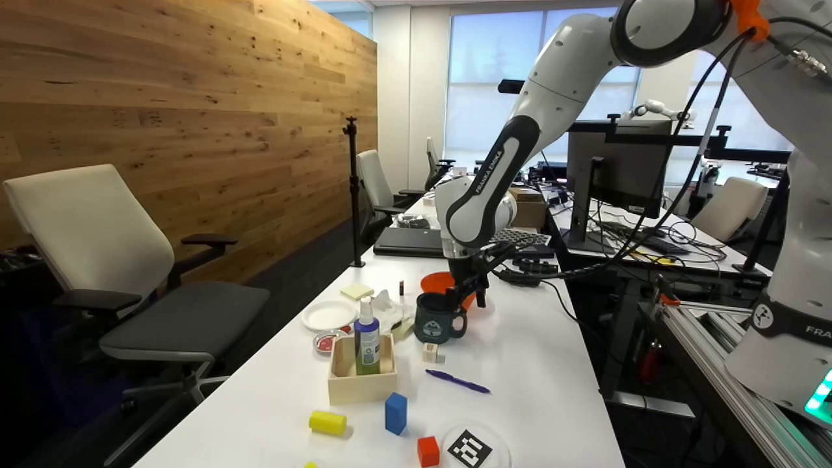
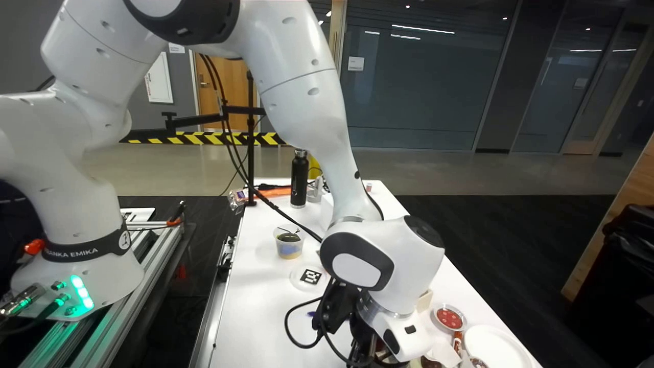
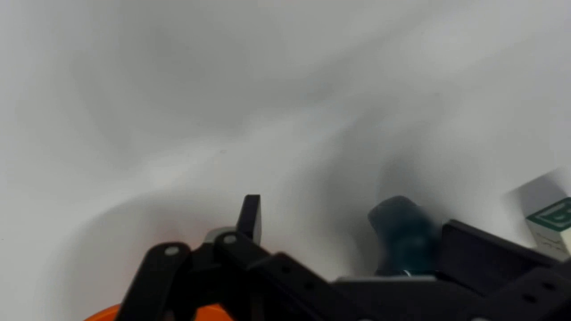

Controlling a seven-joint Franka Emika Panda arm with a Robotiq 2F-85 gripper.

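Note:
A dark green mug stands upright on the white table, its handle toward the right in exterior view 1. Right behind the handle is my gripper, pointing down in front of an orange bowl. In the wrist view the gripper is open, its fingers wide apart. A blurred dark teal piece, apparently the mug handle, shows between them, close to the right finger; whether they touch I cannot tell. The orange bowl peeks in at the bottom edge. Exterior view 2 has the fingers hidden behind the arm.
Near the mug are a small lettered block and a purple pen. A wooden box holds a spray bottle. A white plate lies to the left. Table right of the pen is clear.

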